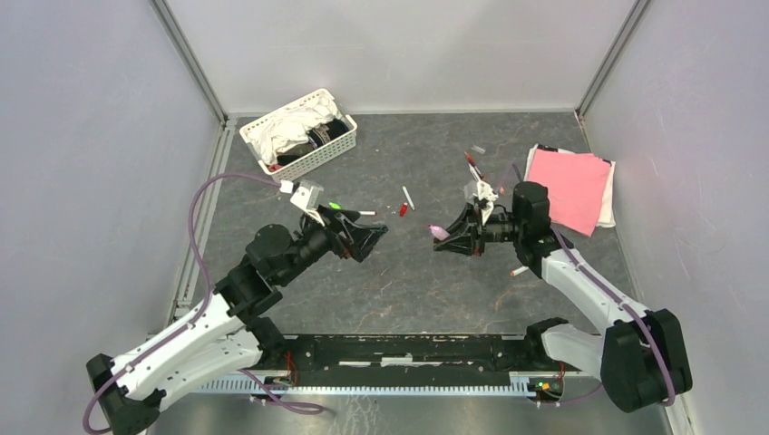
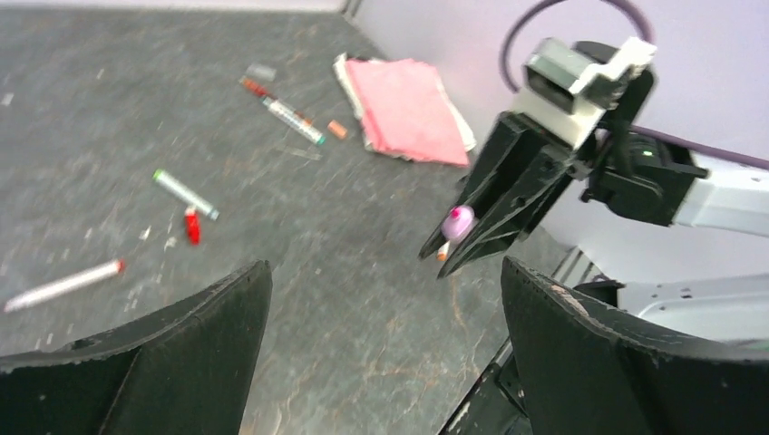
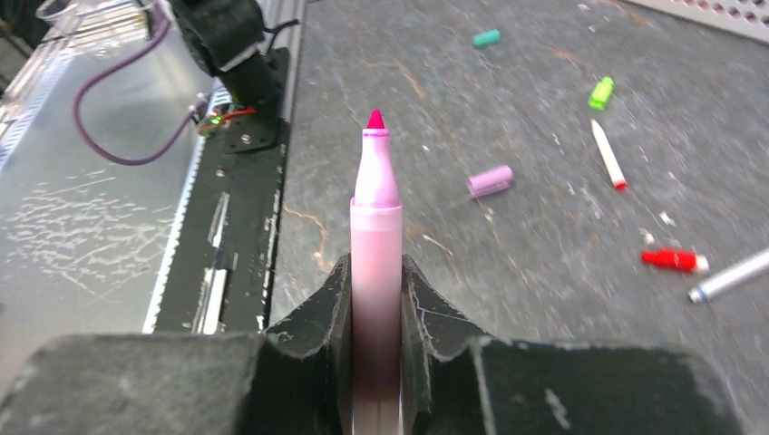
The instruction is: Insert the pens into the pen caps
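My right gripper (image 1: 447, 237) is shut on a pink marker (image 3: 375, 272), held upright with its magenta tip bare in the right wrist view. My left gripper (image 1: 372, 237) stands open to its left, with an empty gap between its fingers in the left wrist view. A pink-purple cap (image 3: 490, 180), a teal cap (image 3: 486, 38), a green cap (image 3: 600, 92), a red cap (image 3: 674, 259) and a red-ended white pen (image 3: 606, 156) lie on the grey floor. Several more pens (image 2: 292, 120) lie toward the back right.
A white basket (image 1: 322, 158) of cloths stands at the back left. Pink and white cloths (image 1: 567, 186) lie at the right wall. The front middle of the grey surface (image 1: 399, 299) is mostly clear.
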